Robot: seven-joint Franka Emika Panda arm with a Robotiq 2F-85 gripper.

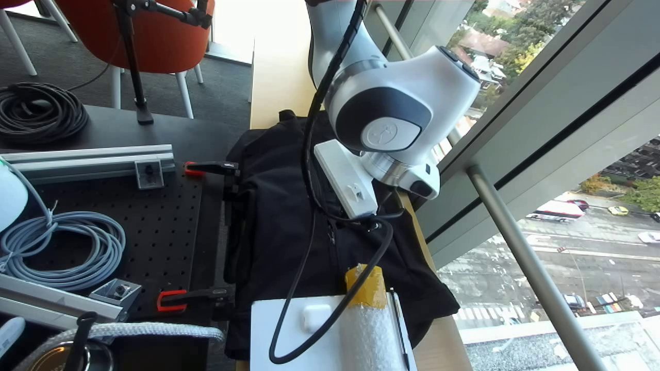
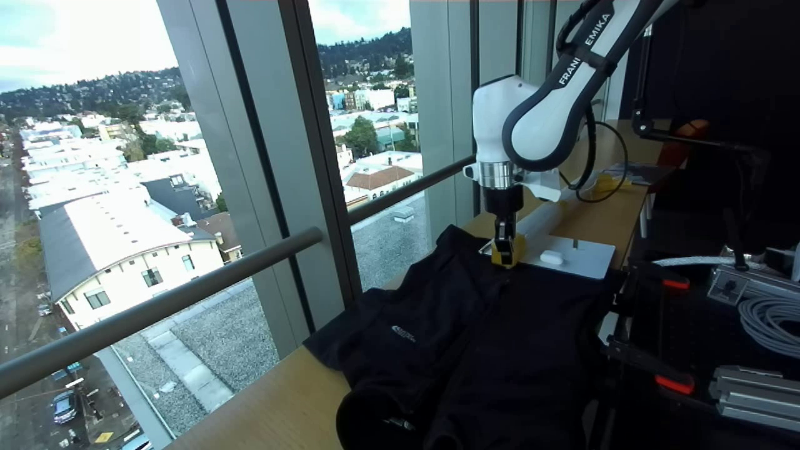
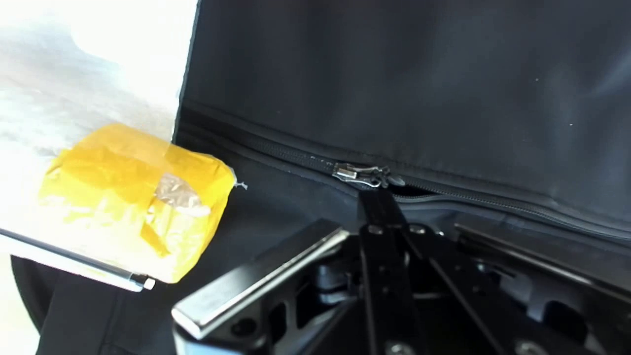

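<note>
A black jacket (image 2: 495,352) lies spread over the wooden ledge, with a dark zipper (image 3: 272,148) running across it in the wrist view. On that zipper sits a metal slider (image 3: 349,172) with a small pull; just past it the teeth part in a narrow gap. My gripper is shut, its dark fingertips close below the slider in the wrist view. Nothing shows between them, and whether they touch the pull I cannot tell. In exterior view 2 the gripper (image 2: 504,259) points down over the jacket; in exterior view 1 the fingers are hidden behind the arm.
A bubble-wrapped roll with a yellow-taped end (image 3: 142,195) and a pen (image 3: 77,260) rest on a white board (image 1: 278,327) at one end of the jacket. Clamps with red pads (image 1: 173,300) edge the black table. Windows and a rail (image 1: 526,247) run along the other side.
</note>
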